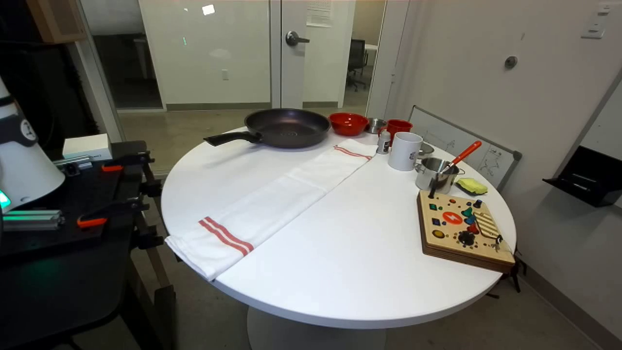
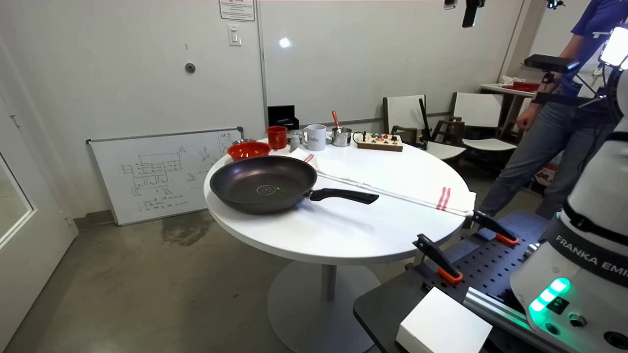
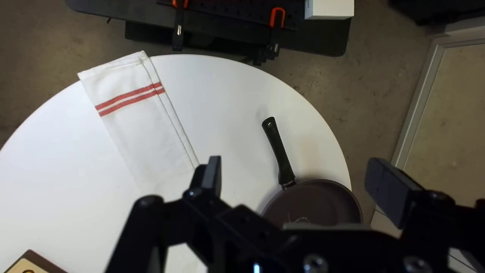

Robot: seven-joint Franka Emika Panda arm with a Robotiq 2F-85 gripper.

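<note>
High above the table, my gripper is open with its fingers spread wide and nothing held between them. Below it in the wrist view lies a dark frying pan (image 3: 313,202), its lower part hidden by the gripper body. The black handle (image 3: 278,152) points toward the robot's bench. A folded white towel (image 1: 285,192) with red stripes runs across the round white table (image 1: 344,251), one end at the rim. In exterior view 2 the pan (image 2: 259,182) sits flat near the table's edge, apart from the towel (image 2: 400,197).
Beyond the pan stand a red bowl (image 1: 348,123), a red mug (image 1: 399,126), a white mug (image 1: 405,151) and a steel pot (image 1: 437,174) with a red-handled utensil. A yellow-green sponge (image 1: 471,186) and a wooden switch board (image 1: 463,230) occupy the right side. Bare tabletop lies between board and towel.
</note>
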